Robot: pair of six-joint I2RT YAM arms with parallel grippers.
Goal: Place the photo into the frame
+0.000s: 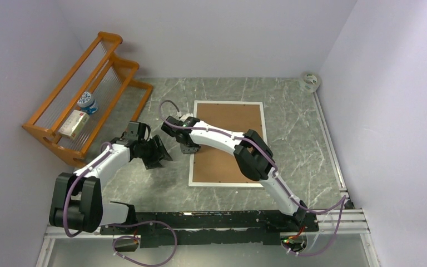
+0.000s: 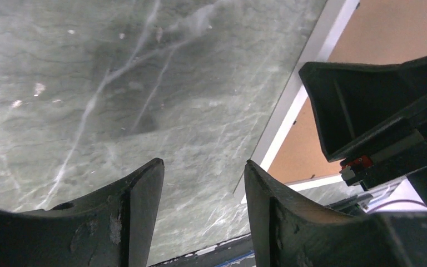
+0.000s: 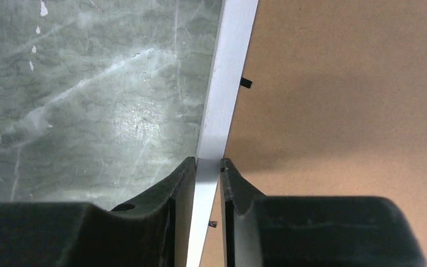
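The frame (image 1: 228,184) lies flat on the marbled table, with a white border round a brown board (image 1: 222,167); small dark tabs (image 3: 246,83) stick out along the inner edge. At its left side, my right gripper is shut on the white border, one fingertip on the table side and the other over the board. My left gripper is open above bare table just left of the frame, nothing between its fingers. I see no photo in any view. Part of the frame's left and right edges hides under the right arm.
A wooden rack (image 1: 108,83) holding a blue-lidded jar (image 1: 87,103) and a small box (image 1: 74,124) stands at the back left. A tape roll (image 1: 309,82) sits in the back right corner. Table right of the frame is clear.
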